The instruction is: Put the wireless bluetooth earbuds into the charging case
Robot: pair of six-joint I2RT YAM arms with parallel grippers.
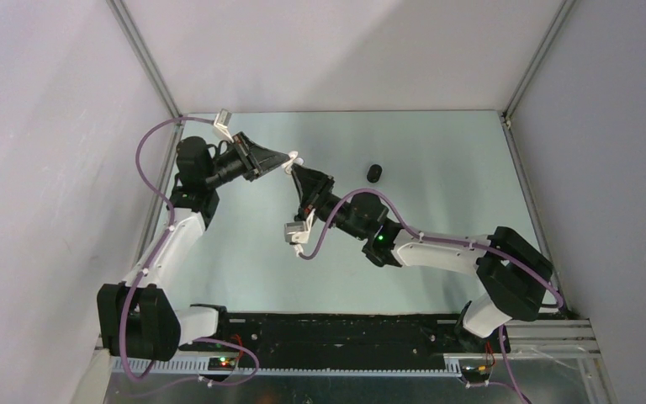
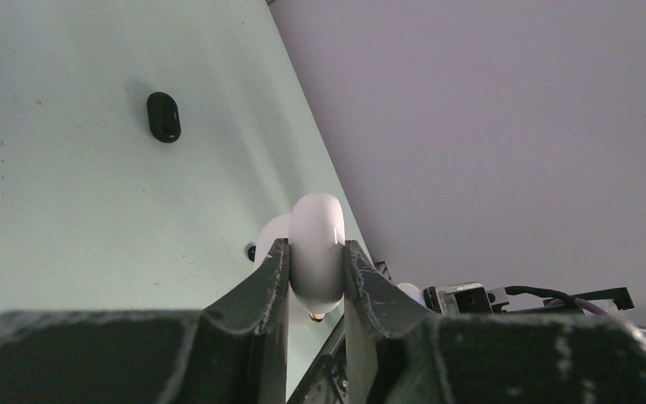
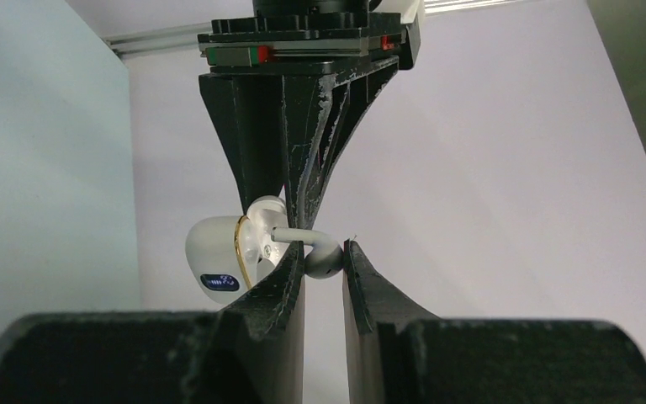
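The white charging case (image 3: 212,252), its lid raised and a small lit display on its front, is held by my left gripper (image 1: 283,159) above the table. In the left wrist view its white rounded body (image 2: 315,236) sits between that gripper's fingertips. My right gripper is shut on a white earbud (image 3: 324,263), whose stem points left across the open case, just in front of it. Whether stem and case touch I cannot tell. The two grippers meet tip to tip left of the table's middle in the top view.
A small black oval object (image 1: 374,173) lies on the table (image 1: 437,151) right of the grippers. The rest of the visible tabletop is mostly clear. Walls enclose the table at the back and sides.
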